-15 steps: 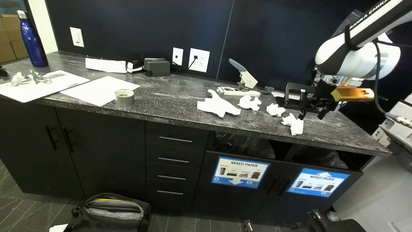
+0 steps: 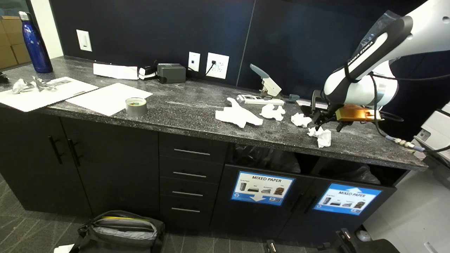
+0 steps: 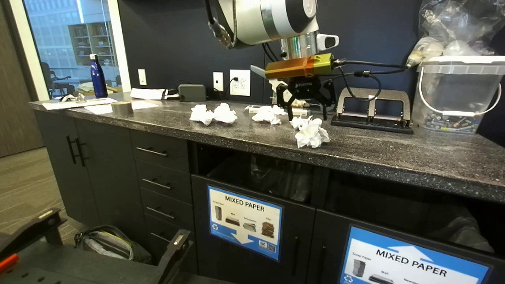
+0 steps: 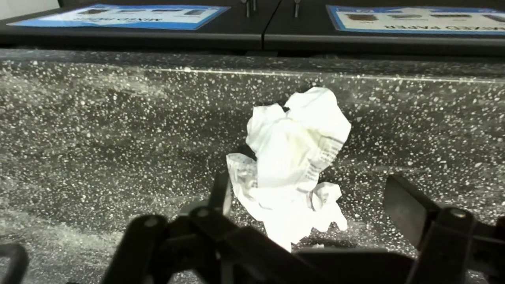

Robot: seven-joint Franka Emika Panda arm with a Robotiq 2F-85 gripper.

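A crumpled white paper (image 2: 323, 137) with some print lies near the counter's front edge, below the arm. My gripper is open above it, and in the wrist view the paper (image 4: 288, 158) shows between the two spread fingers, touching neither as far as I can tell. From the second exterior view, the fingertips (image 3: 325, 116) hang just above and behind the crumpled paper (image 3: 312, 135). Farther left along the counter lie a small paper ball (image 2: 300, 120), another crumpled piece (image 2: 272, 112) and a larger, flatter piece (image 2: 237, 114).
A black hole punch (image 3: 371, 111) and a clear bucket (image 3: 461, 97) stand to the right of my gripper. A stapler (image 2: 270, 88) sits behind the papers. Under the counter edge are open slots above doors with mixed paper signs (image 2: 262, 188). A tape roll (image 2: 135, 106) is at left.
My arm has moved left in the first exterior view, bringing the gripper from the right of the nearest crumpled paper to over it. The papers have stayed put.
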